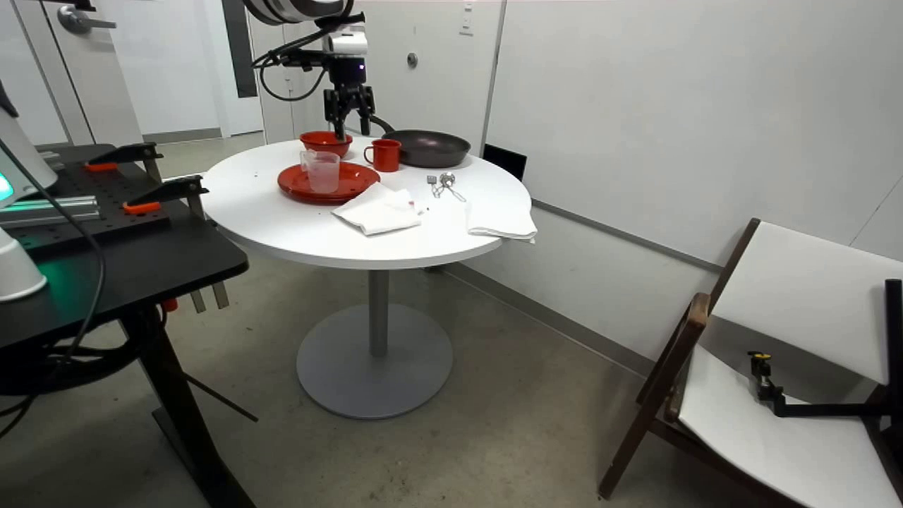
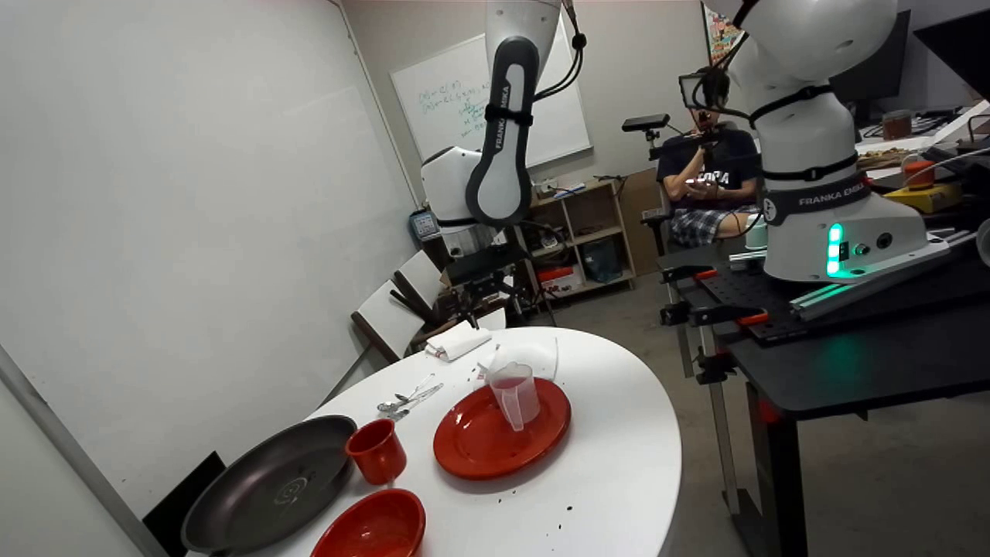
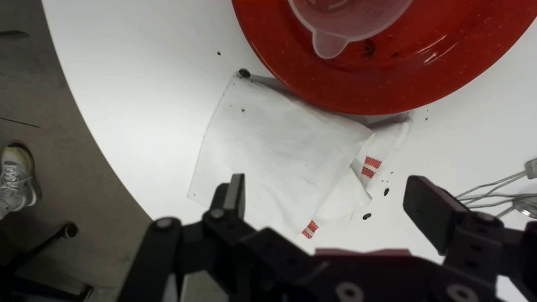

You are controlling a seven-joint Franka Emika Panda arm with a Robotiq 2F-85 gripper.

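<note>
My gripper is open, its dark fingers wide apart with nothing between them. In the wrist view a folded white cloth with red stripes lies below the gap, near the table edge. The cloth's upper side meets a red plate, on which a clear plastic cup stands, partly cut off. From exterior view 1, the gripper overlaps the rim of a red bowl in the picture, yet the wrist view places it above the cloth. A red mug stands beside a black pan.
Metal utensils lie on the white round table, near a second white cloth. Small dark crumbs dot the surface around the plate. Beside the table is a black desk bearing my own arm's base; a seated person is behind.
</note>
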